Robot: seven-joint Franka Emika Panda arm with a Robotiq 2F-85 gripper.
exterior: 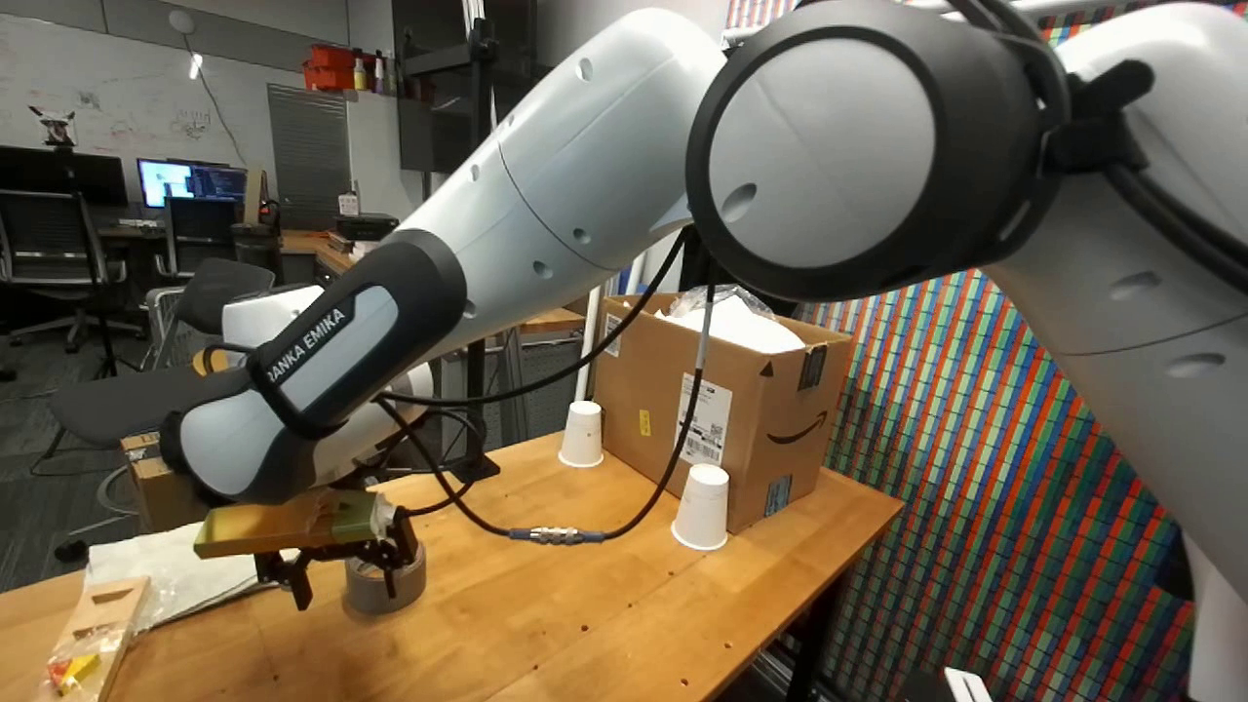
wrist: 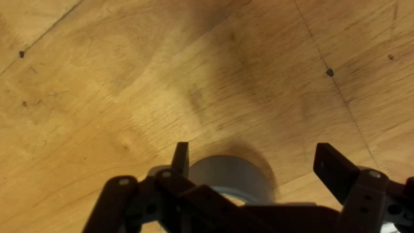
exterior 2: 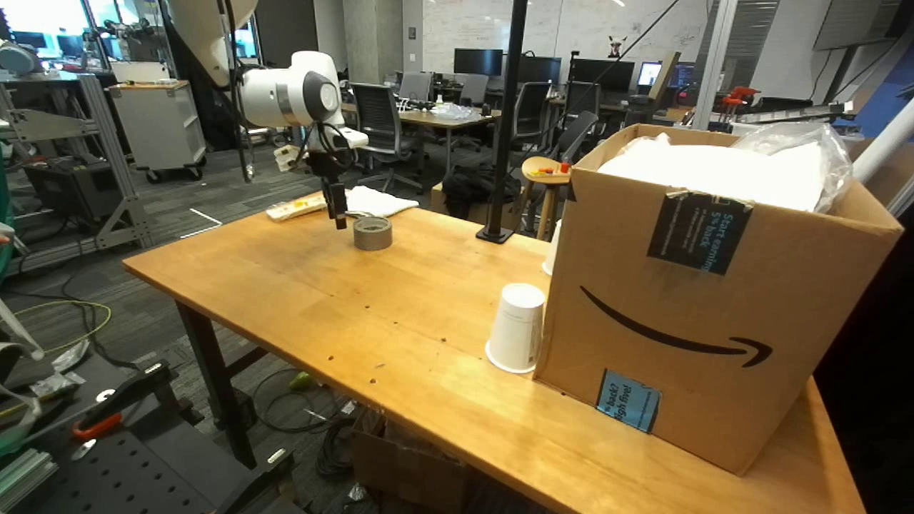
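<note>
A grey roll of tape [exterior: 386,584] lies flat on the wooden table, and exterior view 2 also shows the roll [exterior 2: 373,235] there. My gripper [exterior: 344,581] is right beside and above it, pointing down. The wrist view shows the gripper open, its two fingers wide apart. Part of the tape roll [wrist: 236,172] shows between them, closer to the left finger [wrist: 180,157]. The rest of the roll is hidden behind the gripper's body. Whether a finger touches the roll I cannot tell.
A large cardboard box [exterior 2: 720,343] stands at one end of the table, with white paper cups [exterior: 701,507] next to it. A white cloth [exterior: 175,573] and a wooden piece in plastic [exterior: 99,638] lie near the gripper. The table's middle [exterior 2: 343,291] is clear.
</note>
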